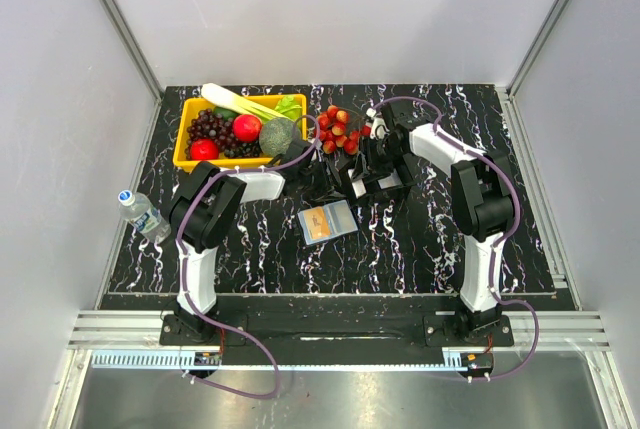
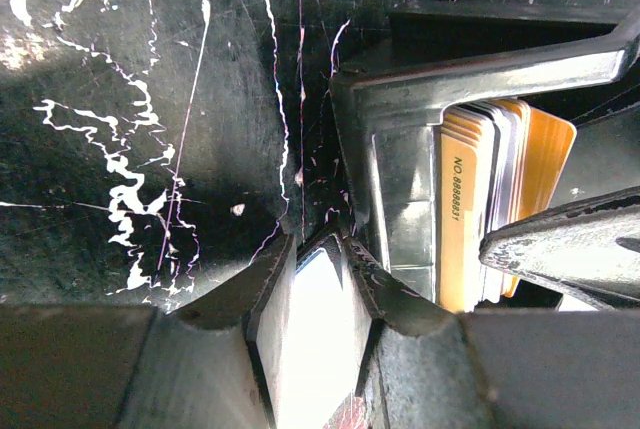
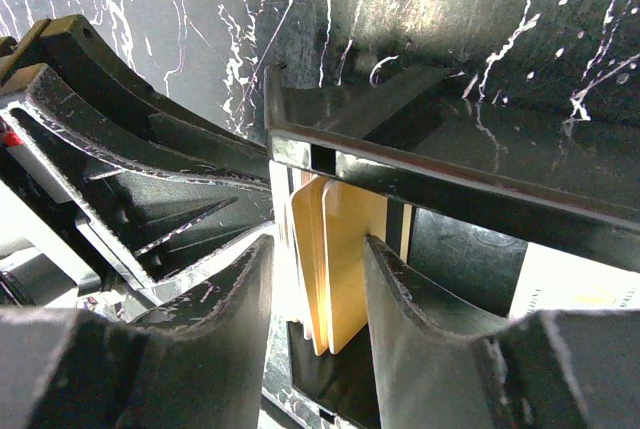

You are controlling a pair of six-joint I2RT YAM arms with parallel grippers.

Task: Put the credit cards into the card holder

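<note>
In the top view the card holder (image 1: 328, 221) lies flat, an orange card in its left half. A black box (image 1: 397, 189) stands between my two arms. Upright orange and white cards (image 2: 470, 199) are stacked in it. In the right wrist view my right gripper is part open, its fingers on either side of the front orange cards (image 3: 355, 249); a gap shows on the left. Beside the box, my left gripper has its fingertips slightly apart. Something white shows between them; I cannot tell what it is.
Behind the arms are a yellow fruit crate (image 1: 180, 139) and a pile of strawberries (image 1: 337, 124). A water bottle (image 1: 145, 216) stands at the far left. The right and front parts of the dark table are mostly clear.
</note>
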